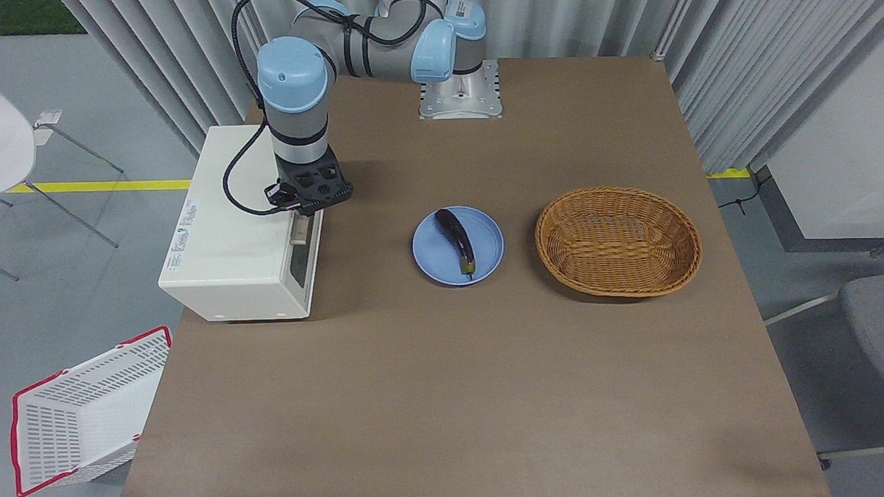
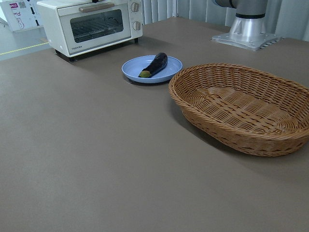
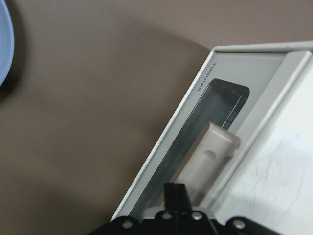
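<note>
My black gripper hangs low over the front of the white Toshiba toaster oven (image 1: 224, 248), near the wooden handle (image 3: 205, 156) at the top of its door. The oven door (image 2: 96, 30) is closed, with a dark glass window. Whether the fingers are open or shut is unclear in the front and wrist views. To the oven's right, an eggplant (image 1: 454, 236) lies on a blue plate (image 1: 427, 257).
A wicker basket (image 1: 617, 240) sits right of the plate on the brown table (image 1: 481, 389). The near half of the table is clear. A white plastic crate (image 1: 91, 414) stands beside the table at lower left.
</note>
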